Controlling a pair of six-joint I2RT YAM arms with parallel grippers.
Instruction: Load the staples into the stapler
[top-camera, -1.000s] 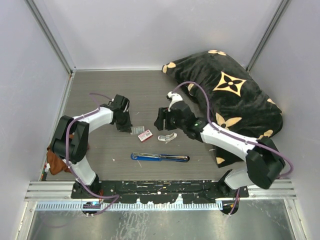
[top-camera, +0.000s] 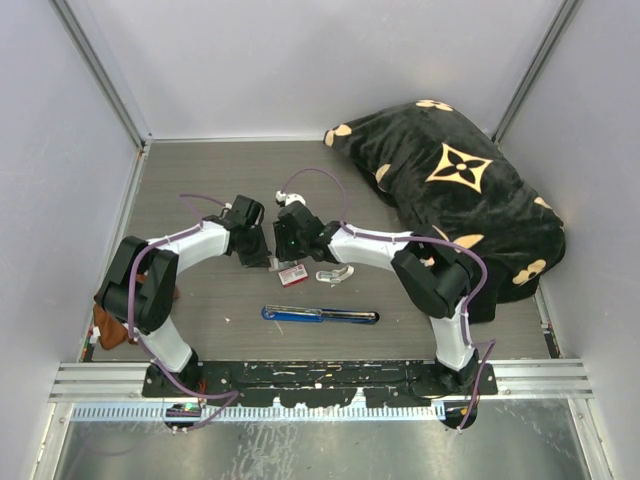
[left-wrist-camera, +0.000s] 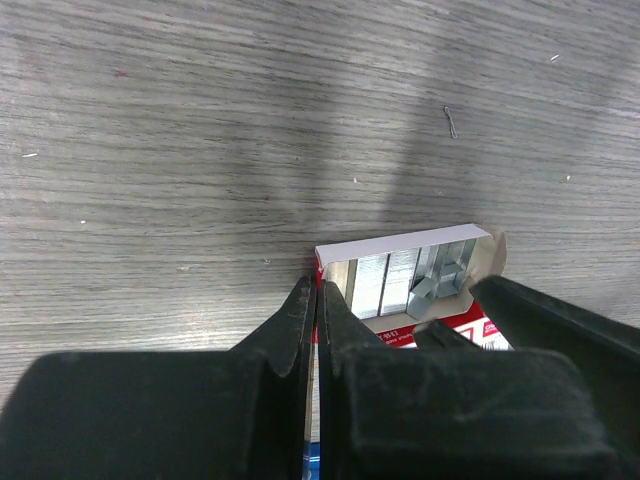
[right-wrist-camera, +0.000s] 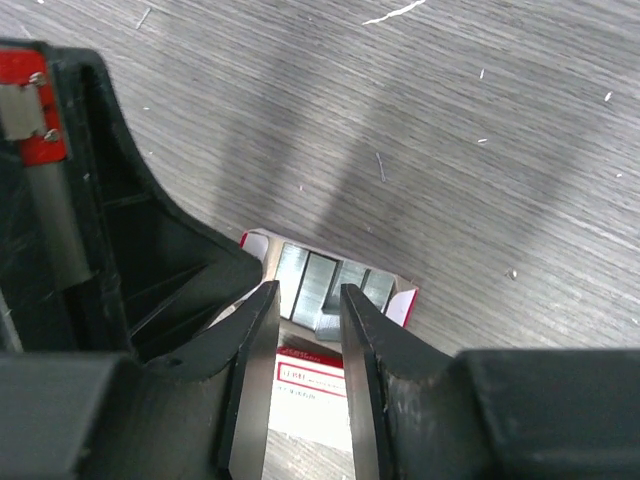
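The open staple tray (left-wrist-camera: 410, 240), with rows of silver staples (left-wrist-camera: 385, 280) and some loose pieces inside, lies on the table. My left gripper is shut at its end, with the thin red edge of the wall showing between the fingertips. Over the tray, my right gripper is part open, its tips apart above the staples (right-wrist-camera: 320, 285); contact with them cannot be made out. Beside the tray is the red and white box (top-camera: 292, 274). The long blue stapler (top-camera: 320, 314) lies opened out towards the front.
A small white object (top-camera: 335, 273) sits right of the box, near the right forearm. A dark patterned cushion (top-camera: 460, 180) fills the right back. Brown cloth (top-camera: 110, 328) lies at the far left. Stray staples (left-wrist-camera: 450, 122) dot the otherwise bare table behind the tray.
My right arm has swung left from beyond the box to above the staple tray, close to the left gripper. Over the last second, the left gripper shifted slightly right and towards the front.
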